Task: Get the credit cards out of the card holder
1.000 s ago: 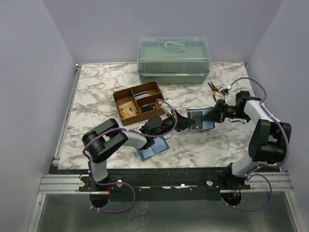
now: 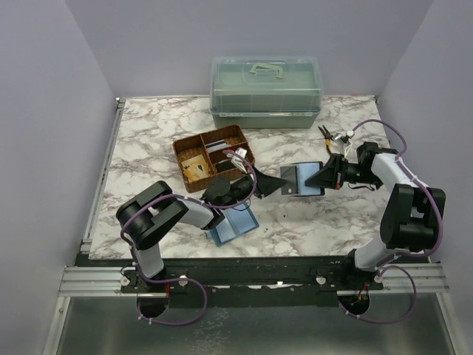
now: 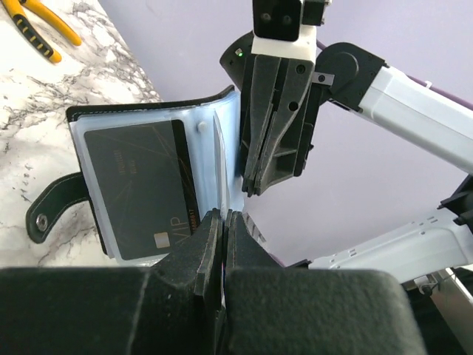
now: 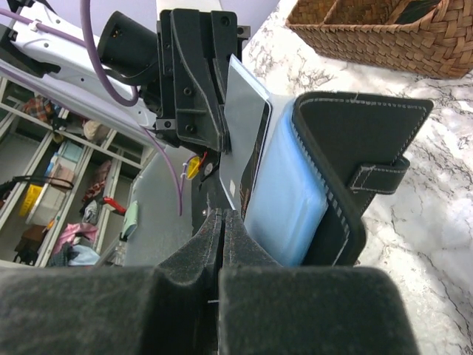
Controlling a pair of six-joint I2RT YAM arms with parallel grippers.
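The open card holder (image 2: pixel 309 177) has a dark cover with a strap and light-blue sleeves (image 4: pixel 284 200). A dark card (image 3: pixel 140 192) marked VIP lies on a sleeve in the left wrist view. My left gripper (image 2: pixel 284 183) is at the holder's left side, shut on a thin card or sleeve edge (image 3: pixel 219 163); which of these is hard to tell. My right gripper (image 2: pixel 329 177) is at the holder's right side, shut, with nothing clearly between its fingers in its own wrist view.
A woven divided basket (image 2: pixel 188 148) stands back left, a lidded green box (image 2: pixel 266 96) at the back, pliers (image 3: pixel 41 37) at the right. A blue object (image 2: pixel 233 225) lies under the left arm. The front centre is fairly clear.
My left gripper has moved left, away from the right one, and the grey card panel at its tip has shifted left with it. The right gripper has stayed nearly still.
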